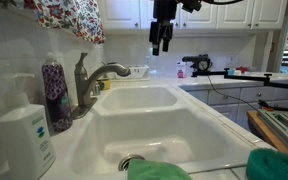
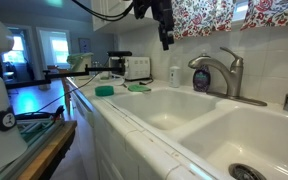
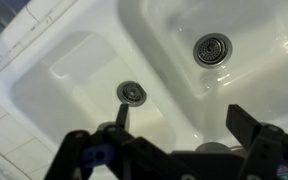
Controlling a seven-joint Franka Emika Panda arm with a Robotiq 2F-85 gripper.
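Observation:
My gripper (image 1: 160, 46) hangs high over the far part of a white double sink (image 1: 89, 160), fingers apart and nothing between them. The wrist view looks down past the open gripper into both basins, each with a round drain (image 3: 212, 50). Both basins look empty. A brushed-metal faucet (image 1: 86, 82) stands on the sink's back edge. In exterior view 1 a green cloth (image 1: 156, 171) lies at the sink's near edge, with a teal item (image 1: 274, 165) to its right. Exterior view 2 shows my gripper (image 2: 167, 42) well above the basins.
A white soap bottle (image 1: 27, 135) and a purple patterned bottle (image 1: 56, 97) stand by the wall, left of the faucet. A white toaster (image 2: 137, 68) is on the far counter in exterior view 2. Patterned curtains hang above the sink. Open air surrounds the gripper.

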